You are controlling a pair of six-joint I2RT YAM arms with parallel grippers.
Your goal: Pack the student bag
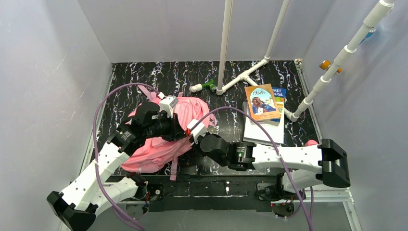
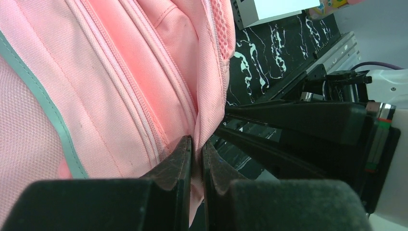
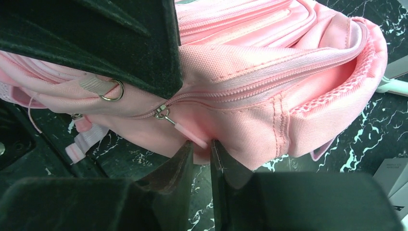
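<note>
A pink backpack [image 1: 151,156] lies on the left half of the dark marble surface, zippers uppermost in both wrist views. My left gripper is shut on a pink fabric edge of the bag [image 2: 211,96]. My right gripper is at the bag's side, fingertips close together over the pink zipper pull [image 3: 187,132]; whether they hold it is unclear. In the top view both wrists meet over the bag's right part, hiding the fingertips.
Books [image 1: 262,103] lie on a white item [image 1: 260,134] at right. A white pipe frame [image 1: 245,77] with a green fitting [image 1: 209,84] stands at the back. A pink object [image 1: 311,143] sits at the right edge, partly behind the arm.
</note>
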